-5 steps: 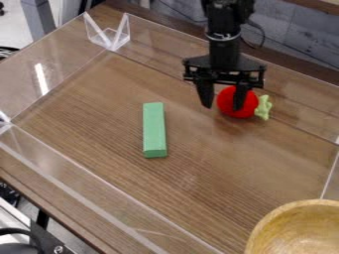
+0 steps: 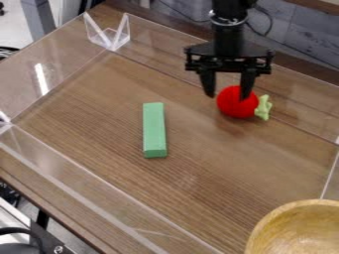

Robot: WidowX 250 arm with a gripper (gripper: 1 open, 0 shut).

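Note:
My black gripper (image 2: 228, 62) hangs at the top centre, its fingers spread apart just behind and above a red round object (image 2: 236, 101). Nothing shows held between them. A small light green piece (image 2: 263, 107) lies against the red object's right side. A green bar (image 2: 154, 129) lies flat on the wooden table to the left and nearer.
A clear wire-like holder or box (image 2: 109, 31) stands at the back left. A tan bowl (image 2: 295, 234) sits at the front right, and dark cables lie at the front left corner. The middle of the table (image 2: 199, 189) is clear except for the green bar.
My gripper has risen slightly and moved back from the red object, which now shows more fully. The green bar has not moved.

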